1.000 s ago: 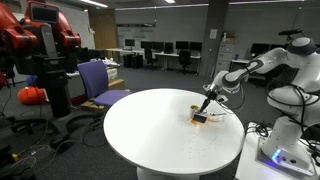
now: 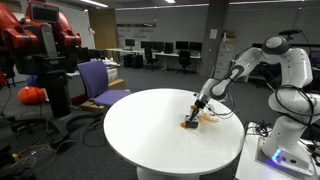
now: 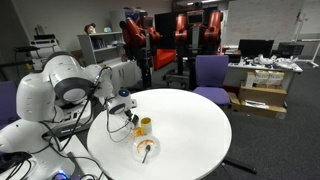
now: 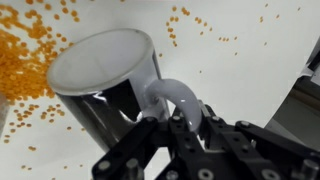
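In the wrist view a pale mug (image 4: pixel 105 68) with a glossy, partly dark side tilts in front of the camera. My gripper is shut on its light, curved handle (image 4: pixel 177 96). From outside, the gripper (image 2: pixel 193 121) is low over the white round table (image 2: pixel 150 135); the held mug is too small to make out clearly there. Many small orange pieces (image 4: pixel 30 65) lie scattered on the white surface beside the mug. What is inside the mug cannot be told.
A yellow cup (image 3: pixel 146 126) stands close to the gripper, and a pale plate (image 3: pixel 138 150) with a utensil lies near it. The far part of the table (image 3: pixel 200 130) is bare. A purple chair (image 3: pixel 211 75) stands beyond its edge.
The yellow cup appears unmoved.
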